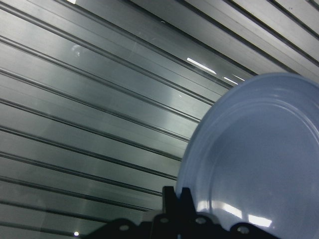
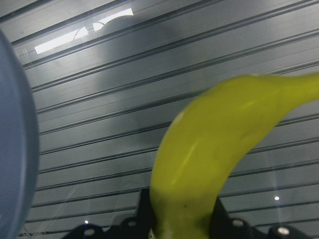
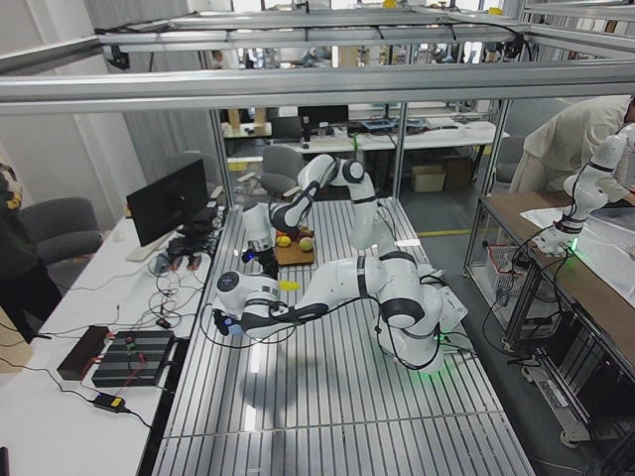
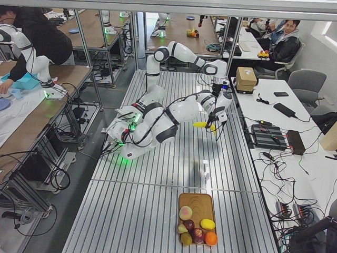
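In the left wrist view a blue plate point(image 1: 259, 159) fills the right side, with my left gripper shut on its rim. In the right wrist view my right gripper is shut on a yellow banana point(image 2: 224, 129), and a blue plate edge point(image 2: 15, 144) shows at the left. The banana point(image 3: 290, 285) also shows in the camera left view, partly behind the nearer arm, which hides most of the plate.
A wooden tray point(image 4: 197, 205) of several fruits stands at one end of the slatted table point(image 4: 131, 216). A white side desk point(image 3: 79, 416) with monitor, boxes and cables runs alongside. The slatted middle is largely clear.
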